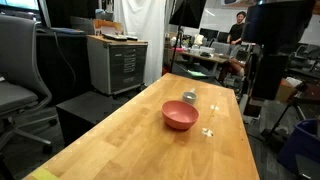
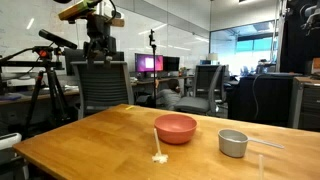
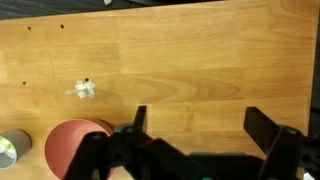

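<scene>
High over the wooden table (image 3: 200, 60), my gripper stands open, its two dark fingers wide apart with only bare wood beneath the gap. A red bowl (image 2: 176, 127) rests upright on the table; in the wrist view, part of the bowl (image 3: 66, 143) shows at lower left, partly cut off. Beside it stands a small metal cup (image 2: 232, 143) with a handle pointing right. Near the bowl lies a small white item (image 3: 82, 89), too small to identify. The arm's end (image 2: 100, 45) hangs at upper left in the second exterior view, clear of everything on the table.
Much of the tabletop (image 1: 120, 140) is empty, especially its near part in the first exterior view. Office chairs (image 1: 18, 85) and a drawer cabinet (image 1: 117, 65) stand beyond the edges. A seated person (image 1: 237, 30) is far in the background.
</scene>
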